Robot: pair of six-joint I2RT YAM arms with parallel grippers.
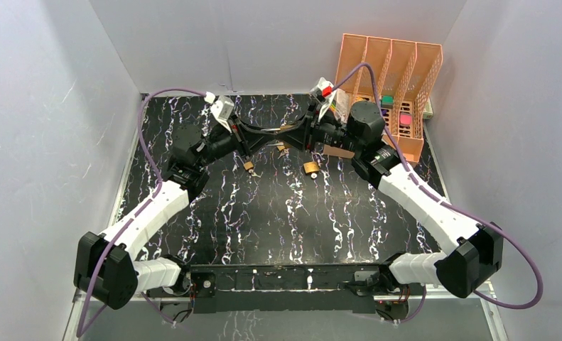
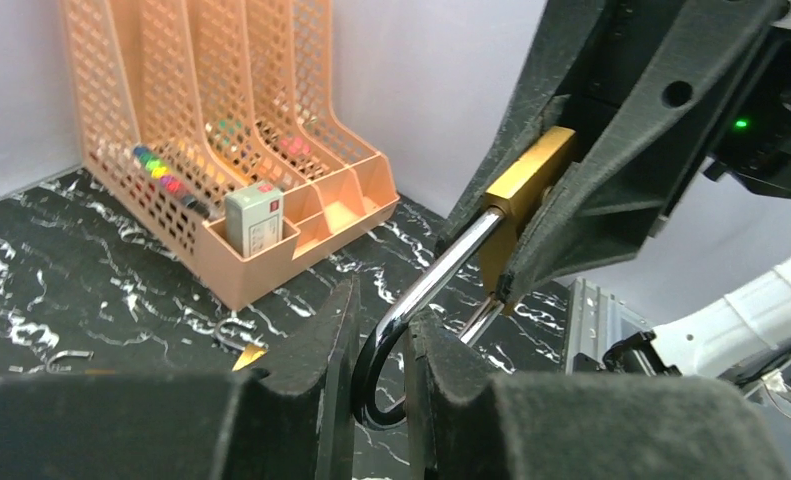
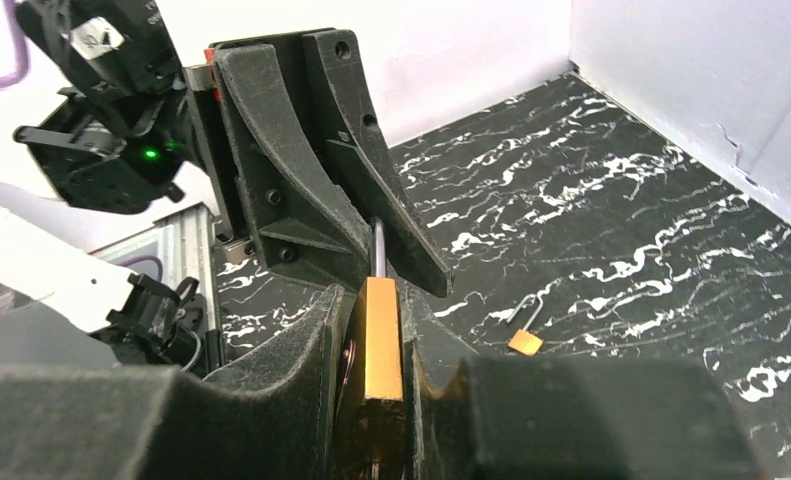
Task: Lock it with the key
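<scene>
Between the two raised grippers hangs a brass padlock with a long steel shackle [image 2: 396,318]. My left gripper is shut on the curved end of that shackle. From the other side, my right gripper [image 1: 283,135] is shut on the brass body [image 3: 382,340]. One shackle leg enters the body in the left wrist view; the other leg's end is partly hidden by the right fingers [image 2: 596,200], so I cannot tell whether it is seated. No key can be made out for certain. In the top view the held lock is mostly covered by the fingers.
Other brass padlocks lie on the black marbled table: one at left [image 1: 248,165], one behind it [image 1: 281,148], one nearer the middle [image 1: 311,168]. An orange divided rack [image 1: 349,53] stands at the back right. The table's front half is clear.
</scene>
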